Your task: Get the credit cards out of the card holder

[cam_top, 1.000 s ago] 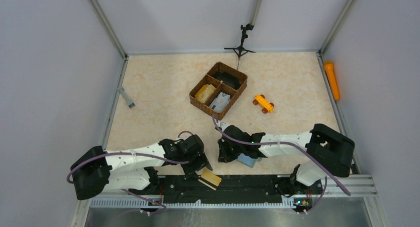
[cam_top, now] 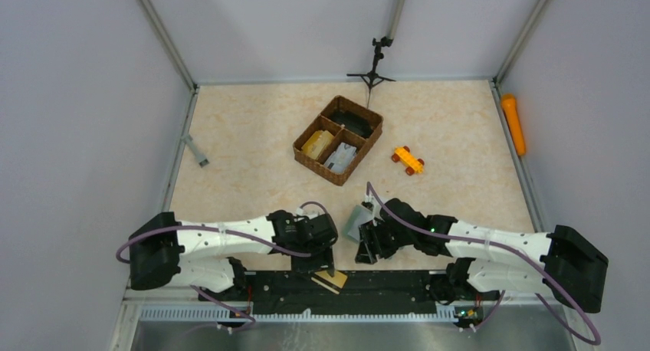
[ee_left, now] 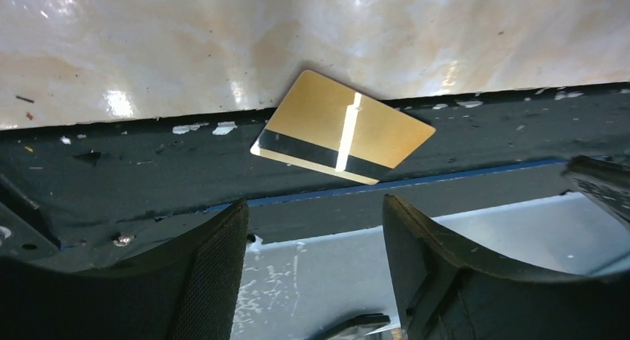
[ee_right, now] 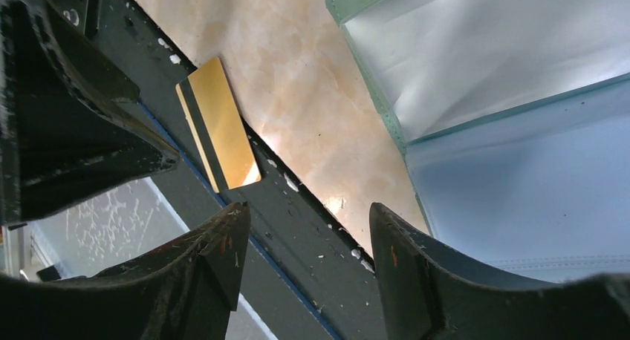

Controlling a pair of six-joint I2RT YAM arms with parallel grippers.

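A gold card [ee_left: 327,125] with a black stripe lies flat on the black strip at the table's front edge, one corner reaching onto the tabletop. My left gripper [cam_top: 313,273] hovers over that edge by the card; its fingers [ee_left: 215,258] stand apart with nothing between them. The card holder [ee_right: 401,132], clear with a pale green border, lies on the tabletop, partly hidden under the right arm from above. My right gripper [cam_top: 368,260] is beside the holder, its fingers [ee_right: 223,243] parted and empty. No card shows in the visible part of the holder.
Farther back stands a wicker basket [cam_top: 316,167] with divided compartments holding several items. To its right is a yellow toy car [cam_top: 408,160]; a grey object [cam_top: 195,151] lies at the left edge. Both grippers are close together at the front.
The right arm has shifted right, uncovering more of the holder. The left gripper has moved right, now covering part of the card. The card moved slightly right.
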